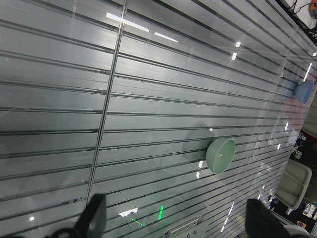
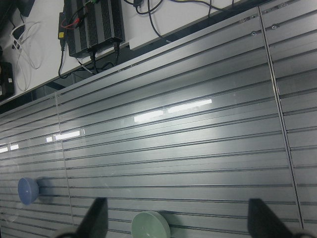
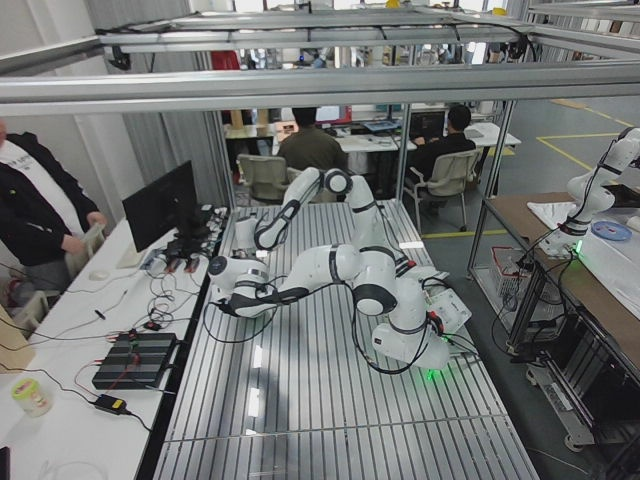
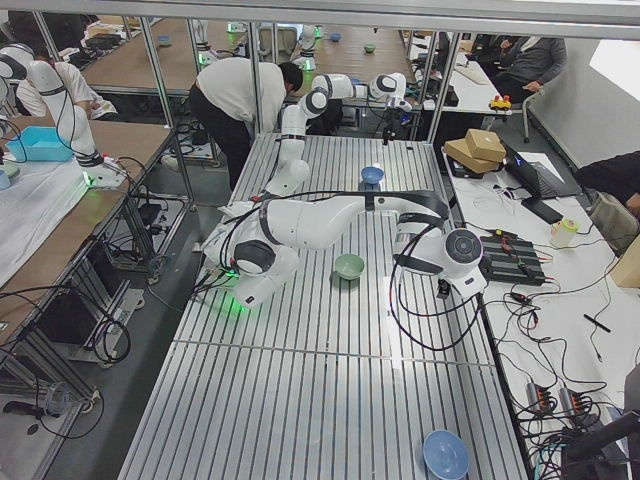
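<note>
A green bowl (image 4: 349, 266) (image 1: 221, 155) (image 2: 150, 225) stands mid-table. A blue bowl (image 4: 371, 174) (image 1: 304, 91) (image 2: 27, 191) is toward one end, another blue bowl (image 4: 446, 455) toward the other. In the left wrist view my left gripper is open, with nothing between its fingers, raised above the slatted table. My right gripper, in the right wrist view, also stands open and empty above the table, with the green bowl below. In the camera left view the arms hide the bowls.
The slatted metal table (image 4: 300, 420) is mostly clear. A white side table (image 3: 60, 440) holds a black power box (image 3: 135, 360), cables and a monitor (image 3: 160, 215). A metal frame runs overhead, and a person stands beside the side table.
</note>
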